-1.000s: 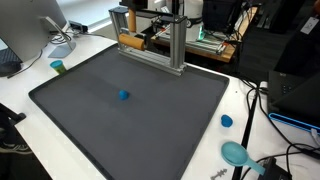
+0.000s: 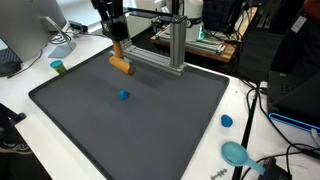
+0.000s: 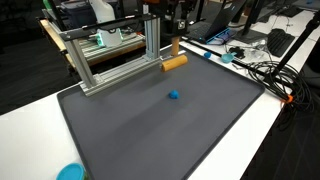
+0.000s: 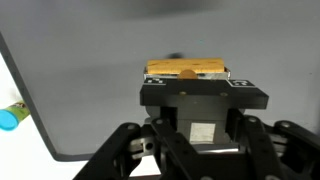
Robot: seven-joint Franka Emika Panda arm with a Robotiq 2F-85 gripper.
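A T-shaped orange wooden piece, like a mallet, hangs head down below my gripper near the far edge of the grey mat. Its upright handle runs up into the gripper, and the crosswise head is at the bottom. From the wrist camera, the pale wooden head shows past the gripper, with the handle's round orange end at the fingers. My gripper appears shut on that handle; the fingertips themselves are mostly hidden. A small blue object lies on the mat, apart from the mallet.
A metal rack stands along the mat's far side, close to the mallet. A green-and-blue cup is off the mat's left corner. At the right lie a blue disc and a teal ladle-like item. Most of the mat is bare.
The gripper and the mallet have moved together leftward and down in exterior view 1, away from the rack and nearer the blue object. The blue object has stayed put.
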